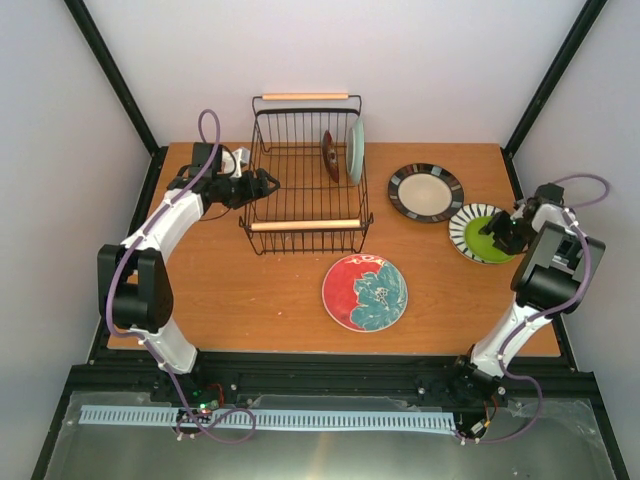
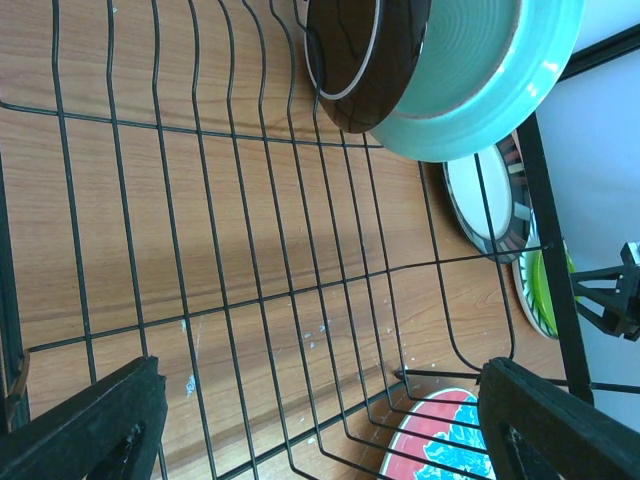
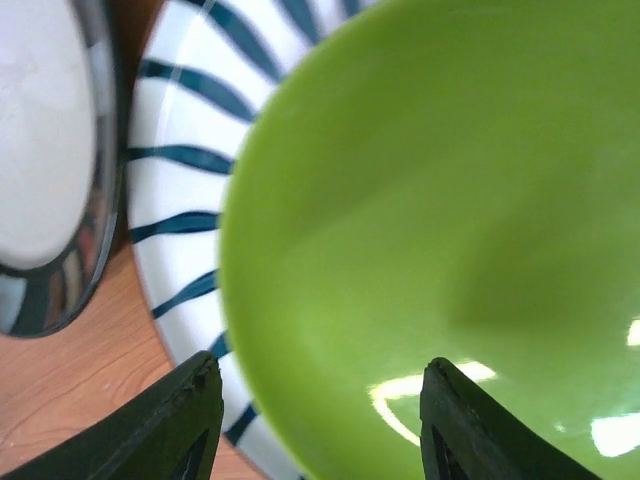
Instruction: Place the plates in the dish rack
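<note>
The dish rack (image 1: 305, 224) holds a brown plate (image 1: 329, 155) and a pale green plate (image 1: 356, 150), both upright on its right side. At the rack's left side my left gripper is open, nothing between its fingers but a view of the wires. On the table's right lies a green plate (image 1: 480, 236) on a striped plate (image 1: 456, 226). My right gripper is open over the green plate, its fingertips near the surface; I cannot tell whether they touch. A black-rimmed plate (image 1: 425, 193) and a red floral plate (image 1: 364, 293) lie flat.
The black-rimmed plate sits close against the striped one. The right wall (image 1: 610, 150) is close to the right arm. Bare wood (image 1: 240, 300) lies in front of the rack, left of the red plate.
</note>
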